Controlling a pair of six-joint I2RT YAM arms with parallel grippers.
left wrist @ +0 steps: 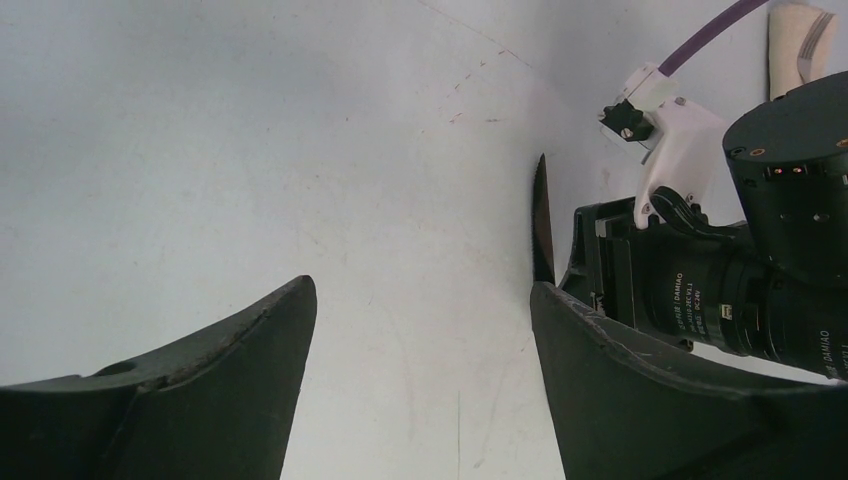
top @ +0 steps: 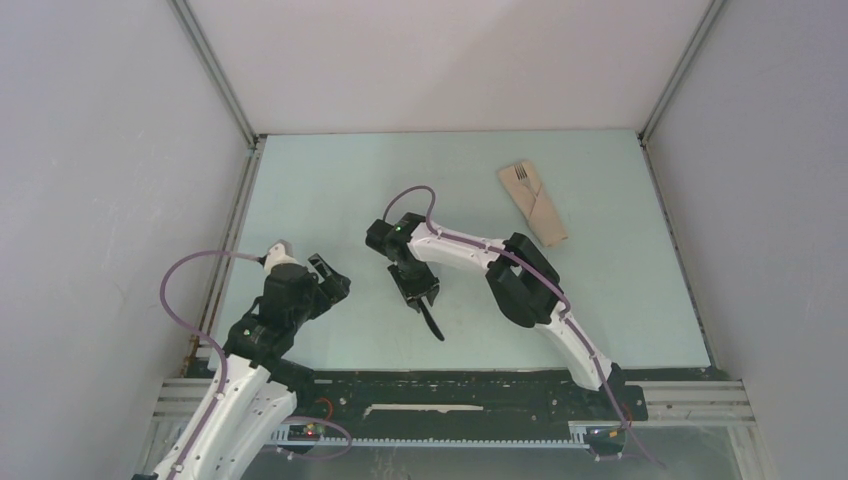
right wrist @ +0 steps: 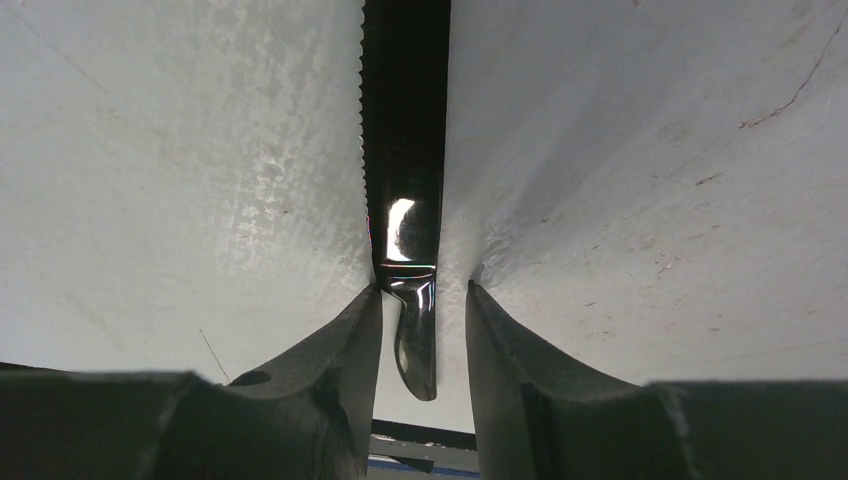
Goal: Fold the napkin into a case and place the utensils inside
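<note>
A dark, shiny knife (right wrist: 405, 130) lies on the table, its serrated blade and narrow handle showing in the right wrist view. My right gripper stands around the knife near the neck of its handle, its fingers part open. The left finger is close against the knife, and a gap shows on the other side. In the top view the knife (top: 431, 320) sticks out below that gripper. At the table's left side my left gripper is open and empty. The beige folded napkin (top: 545, 220) lies at the back right with a fork (top: 522, 176) tucked in it.
The right arm (top: 460, 250) reaches across the table's middle from the front right. Bare table (top: 330, 180) lies at the back left. Past the table's front edge runs a dark strip with a rail (top: 430, 442).
</note>
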